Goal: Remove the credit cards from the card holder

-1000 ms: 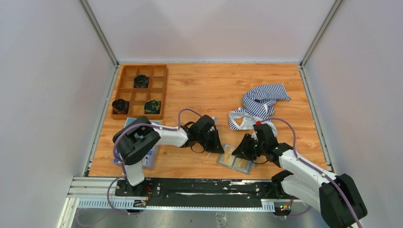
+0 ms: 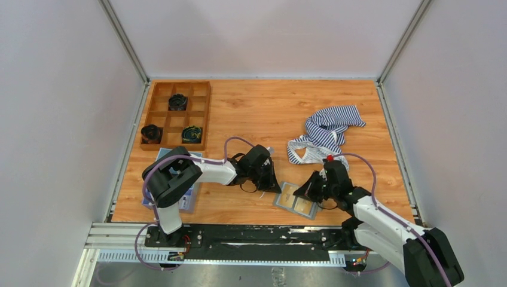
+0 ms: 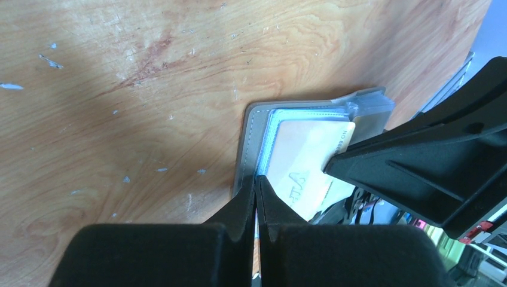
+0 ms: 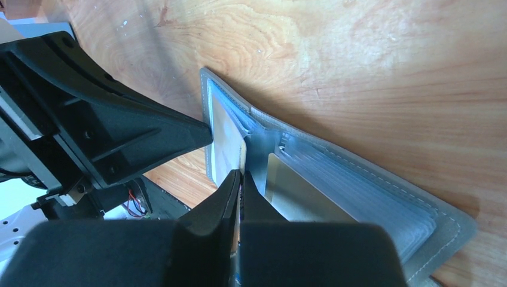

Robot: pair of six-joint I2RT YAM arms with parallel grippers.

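Note:
The card holder (image 2: pixel 281 205) lies open on the table, grey with clear sleeves. In its left half shows a pale card (image 3: pixel 308 158); the other half holds a tan card (image 4: pixel 297 194). My left gripper is shut at the holder's left edge; whether that edge is between its fingertips cannot be told. Shut too, with nothing seen between its fingers, my right gripper has its tips against the pale card's edge, near the holder's middle fold. The pale card appears to be still in its sleeve, partly hidden by the grippers.
A striped cloth (image 2: pixel 332 131) lies behind the right arm. At the back left stands a wooden tray (image 2: pixel 157 107) with several dark objects. A blue and white box (image 2: pixel 186 202) sits under the left arm. The table's back middle is clear.
My right gripper's body has come slightly rightward and toward the table's front, its tips still over the holder. The left arm and the holder look unmoved.

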